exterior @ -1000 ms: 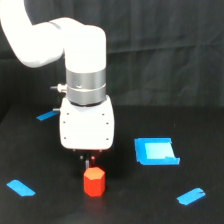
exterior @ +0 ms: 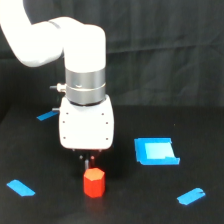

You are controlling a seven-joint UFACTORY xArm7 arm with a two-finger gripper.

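Observation:
A red block (exterior: 94, 183) with a six-sided outline rests on the dark table near the front, left of the middle. Just behind and above it in the picture is my gripper (exterior: 90, 159), under the white hand, pointing down. The fingers are small and dark against the black table, so their spread is hard to make out. Whether a fingertip touches the block does not show clearly. To the right lies a shallow blue tray (exterior: 141, 150) with a pale inside.
Strips of blue tape lie at the front left (exterior: 20, 188) and front right (exterior: 191, 196), with another bit of blue (exterior: 47, 115) behind the arm at left. Bare black table separates the block from the tray. A dark curtain hangs behind.
The arm and hand have shifted very slightly to the left. The block and the tray look to be where they were.

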